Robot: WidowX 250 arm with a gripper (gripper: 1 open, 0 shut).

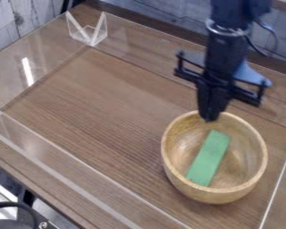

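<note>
A round light-wooden bowl (181,143) sits on the wooden table (86,107) at the lower right, with a green oblong block (207,157) lying inside it. My dark gripper (213,93) hangs above the bowl's back part, with its tip just over the rim. Whether its fingers are open or shut is hard to make out.
A clear, angular plastic piece (88,30) stands at the back left. The left and middle of the table are otherwise clear. Dark cables lie beyond the table's edge at the lower left.
</note>
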